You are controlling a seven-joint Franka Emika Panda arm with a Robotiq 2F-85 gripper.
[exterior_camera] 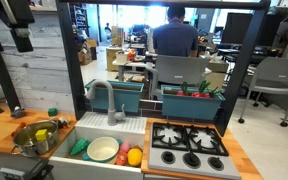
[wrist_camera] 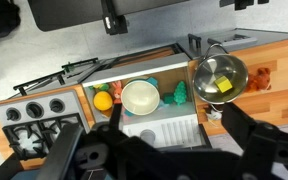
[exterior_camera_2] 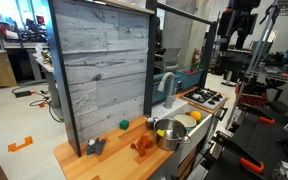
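Observation:
My gripper hangs high above the toy kitchen counter, open, its dark fingers wide apart with nothing between them. Below it in the wrist view, a pale bowl (wrist_camera: 141,97) sits in the sink. Orange and red round pieces (wrist_camera: 103,101) lie to the bowl's left, and a green piece (wrist_camera: 176,94) lies to its right. A metal pot (wrist_camera: 206,87) stands on the wooden counter beside the sink, with a yellow block (wrist_camera: 223,85) inside it. In exterior view 2, the gripper (exterior_camera_2: 235,44) is well clear of the counter.
A tall faucet (exterior_camera: 110,102) rises behind the sink. The stove (exterior_camera: 192,149) stands to its right in exterior view 1, with planters (exterior_camera: 192,105) behind it. Orange-brown pieces (exterior_camera_2: 143,145) lie on the counter near the pot. Dark frame posts (exterior_camera: 72,60) stand behind the counter.

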